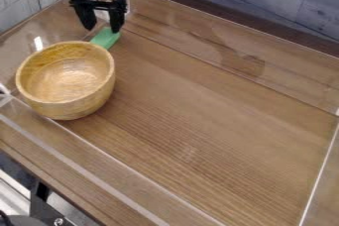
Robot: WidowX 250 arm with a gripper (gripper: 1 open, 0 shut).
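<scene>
The black gripper (98, 20) is at the top left, over the back of a small green object (105, 38) lying on the wooden surface. Its two dark fingers hang apart, open, just above or around the object's far end; whether they touch it cannot be told. A large wooden bowl (66, 79) stands in front of the green object, at the left.
The tray's raised rim (319, 170) runs along the right. The middle and right of the wooden floor are bare.
</scene>
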